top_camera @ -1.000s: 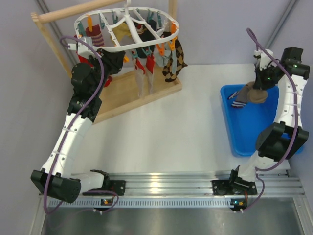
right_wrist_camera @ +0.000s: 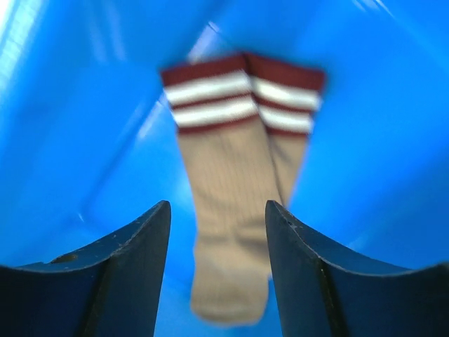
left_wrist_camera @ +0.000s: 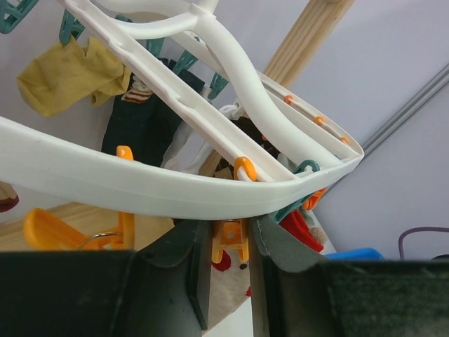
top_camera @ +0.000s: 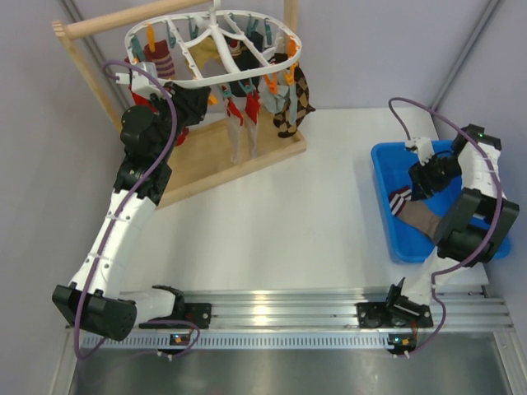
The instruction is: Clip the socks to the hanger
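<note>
My left gripper is shut on an orange clip (left_wrist_camera: 231,254) at the near rim of the white round hanger (top_camera: 216,29). Tan sock fabric (right_wrist_camera: 228,168) with maroon and white striped cuffs lies flat in the blue bin (right_wrist_camera: 105,175). Two cuff ends show side by side; whether it is one sock or a pair I cannot tell. My right gripper hovers over it, fingers spread apart, nothing between them. In the top view it stands over the upper part of the sock (top_camera: 418,216).
Several socks hang from the hanger, among them a yellow one (left_wrist_camera: 70,74) and a checkered one (top_camera: 295,99). The wooden stand (top_camera: 222,169) reaches onto the table below. Between stand and blue bin the white table (top_camera: 313,214) is clear.
A second ago the tan fabric hung from my right gripper toward the bin's back; now it lies flat in the bin, released. The right gripper is over its upper part. The left arm stays still.
</note>
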